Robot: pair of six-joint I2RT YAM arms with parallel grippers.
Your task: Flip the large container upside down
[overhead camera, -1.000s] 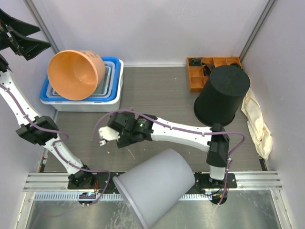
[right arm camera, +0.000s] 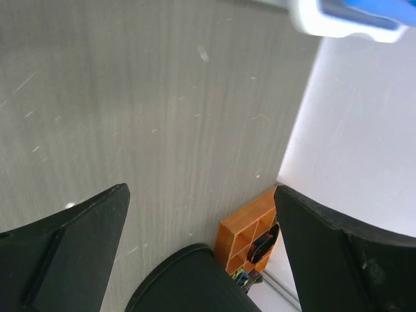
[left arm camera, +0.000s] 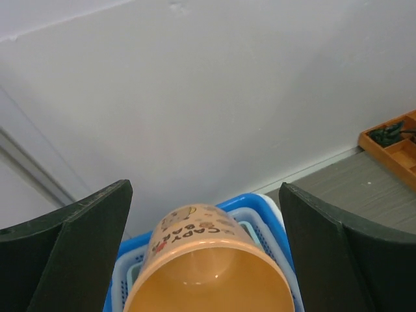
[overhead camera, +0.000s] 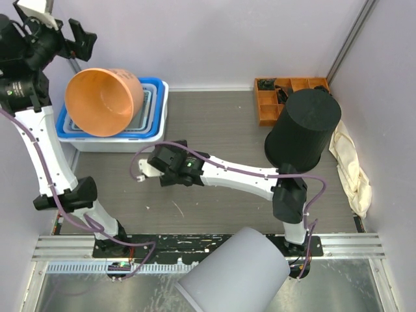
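Note:
A big grey container lies tilted on its side past the front edge of the table, partly cut off by the bottom of the top view. Neither gripper touches it. My left gripper stands open at the upper left, near an orange bucket; in the left wrist view only air separates the fingers. Above the table's middle-left, my right gripper is open and empty too. A black bin, narrower end up, stands on the right of the table.
The orange bucket lies on its side in a blue-and-white basket stack. An orange compartment tray sits behind the black bin, and a cream cloth lies along the right wall. Bare table spreads across the middle.
The grey container has shifted right and down, away from the table. My left arm has swung right, toward the space behind the orange bucket. The right arm has moved slightly.

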